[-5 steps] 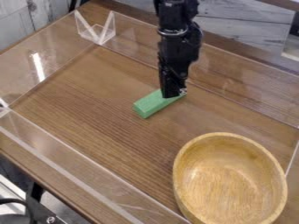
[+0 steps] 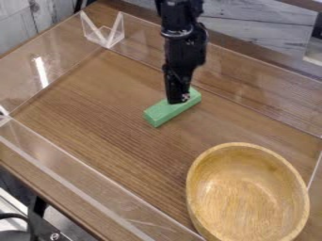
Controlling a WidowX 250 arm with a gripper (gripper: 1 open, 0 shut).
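Note:
A green rectangular block (image 2: 167, 112) lies diagonally on the wooden table near its middle. My black gripper (image 2: 178, 94) points down from the top of the view, its tip at the block's upper-right end, partly in front of it. The fingers are dark and small, so I cannot tell how far apart they are or whether they touch the block.
A large round wooden bowl (image 2: 248, 207) sits at the lower right. Clear plastic pieces stand at the upper-left and left edges. The table (image 2: 94, 141) is otherwise clear around the block, with a raised wall along the back.
Since about a second ago my gripper has moved left at the block's upper-right end. The block looks unmoved.

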